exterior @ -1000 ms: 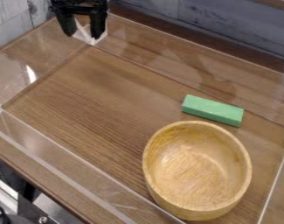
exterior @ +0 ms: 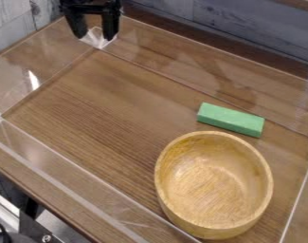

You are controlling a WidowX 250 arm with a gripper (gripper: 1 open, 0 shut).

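Observation:
A dark gripper (exterior: 93, 28) is at the top left, over the back of the wooden table, small and partly cut off by the frame's top edge; whether its fingers are apart is unclear. A green block (exterior: 229, 120) lies on the right side of the table. A cream round bowl (exterior: 213, 187) sits at the front right, with nothing visible inside it.
The wooden table (exterior: 99, 123) is bare across the middle and left. Walls or panels border it at the back, and cables lie beyond its lower-left edge.
The gripper has moved slightly right, along the top edge of the view. The green block and the bowl have not moved.

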